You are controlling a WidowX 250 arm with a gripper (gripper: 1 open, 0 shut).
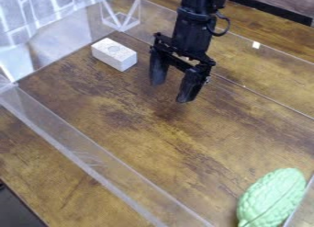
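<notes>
My black gripper (173, 76) hangs over the wooden surface at the upper middle, its two fingers spread open with nothing visible between them. A white block (114, 53) lies to its left near the back. A pale green, ridged oval object (269, 198) lies at the lower right corner, far from the gripper.
Clear plastic walls (124, 167) border the wooden board (147, 139). A white cloth or curtain (28, 19) is at the upper left. The middle and lower part of the board is clear.
</notes>
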